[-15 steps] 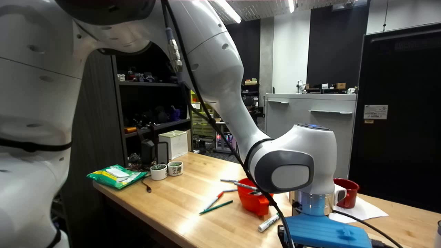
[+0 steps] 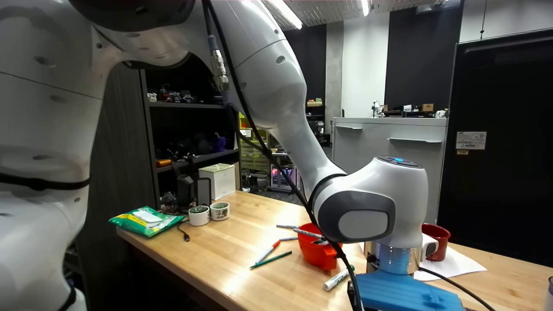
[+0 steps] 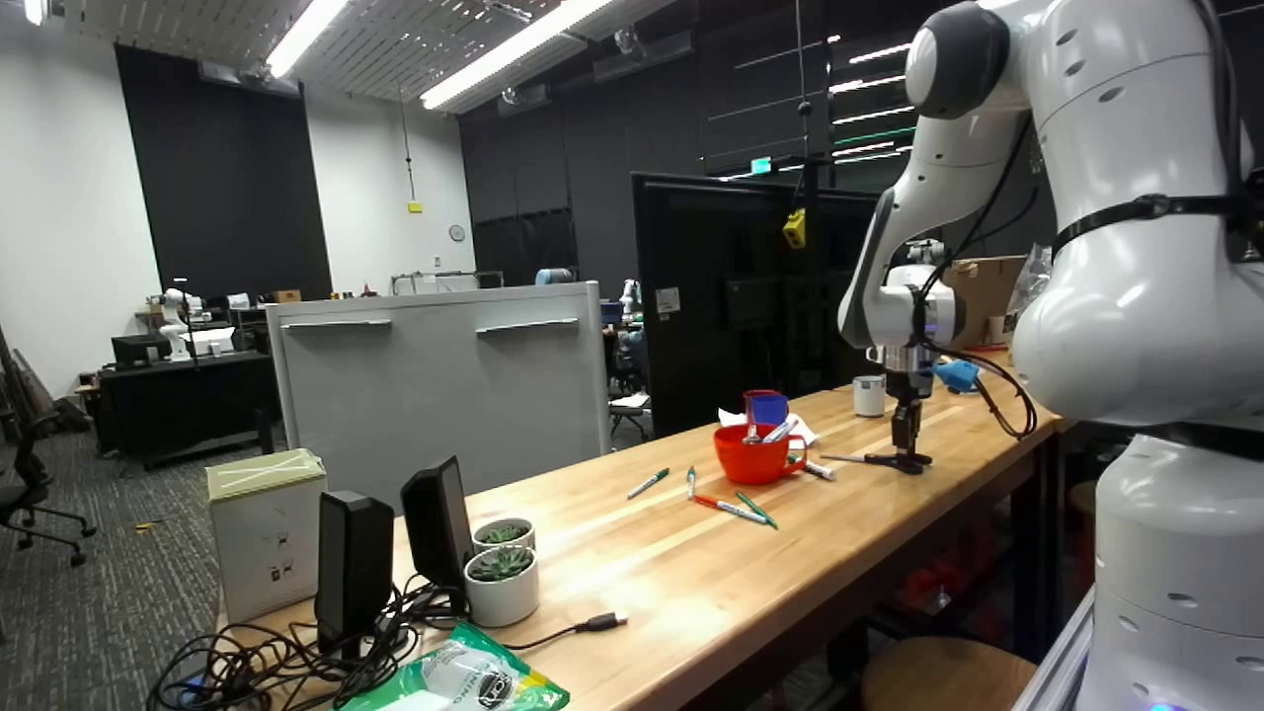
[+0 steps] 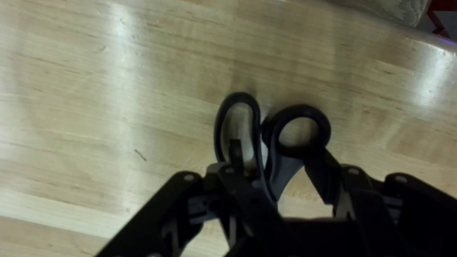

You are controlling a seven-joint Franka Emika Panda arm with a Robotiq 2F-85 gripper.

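Black-handled scissors (image 4: 324, 126) lie on the wooden table, their two finger loops clear in the wrist view. My gripper is partly open over the handles. One fingertip (image 4: 234, 149) appears over the narrow left loop, and the other overlaps the lower edge of the round right loop. Whether either touches the handle cannot be told. The blades are mostly hidden under the gripper in that view. In exterior view 2, the gripper (image 3: 908, 452) points straight down at the scissors (image 3: 871, 458) near the table surface. Exterior view 1 cuts the fingers off.
A red-orange cup (image 3: 749, 456) with markers stands beyond the scissors, several loose pens (image 3: 731, 510) around it. Farther back are a white mug (image 3: 868, 396) and a blue and red mug (image 3: 769, 409). Two small potted plants (image 3: 503, 586) and black speakers (image 3: 355, 569) occupy the far end.
In exterior view 1, the arm's wrist has shifted slightly right and a little lower. The cup, pens and other table items stay where they were.
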